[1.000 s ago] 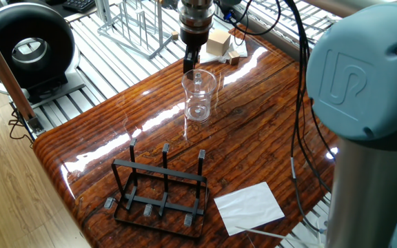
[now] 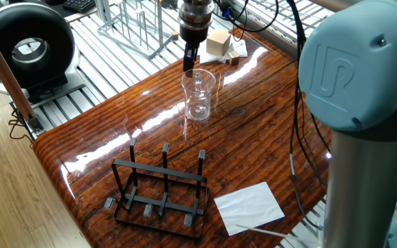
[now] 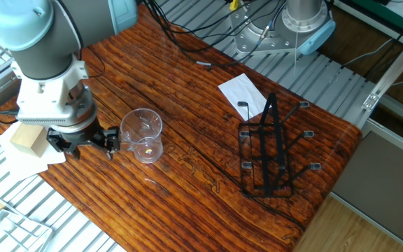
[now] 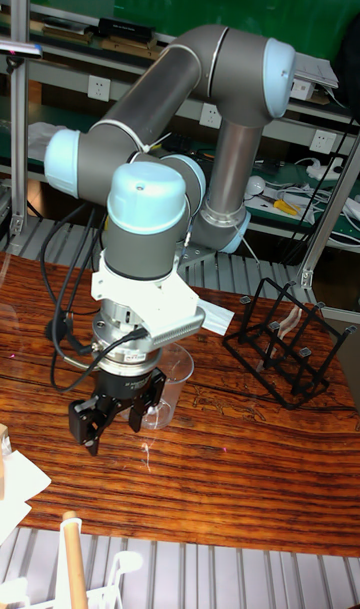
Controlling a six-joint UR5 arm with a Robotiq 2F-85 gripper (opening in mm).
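A clear cup point(image 3: 145, 136) stands upright on the glossy wooden table, with its handle on the side toward my gripper point(image 3: 92, 151). The two black fingers are spread apart, with nothing visible between them. From exterior view 3, the gripper point(image 4: 114, 434) hangs just in front and to the left of the cup point(image 4: 173, 380), partly covering it. Seen edge-on in exterior view 1, the gripper point(image 2: 189, 67) is right by the rim of the cup point(image 2: 198, 96); whether they touch, I cannot tell. A black wire rack point(image 2: 160, 196) with several upright prongs rests on the table.
A white sheet point(image 2: 249, 208) lies flat near the rack. Wooden blocks point(image 2: 218, 42) sit on white paper at the table's corner, beyond the gripper. Black cables point(image 2: 297, 103) hang along the arm. Bare tabletop point(image 3: 194, 168) separates cup and rack.
The large blue-capped arm joint has shifted slightly left and up in exterior view 1. My gripper has barely moved; the cup and rack stay put.
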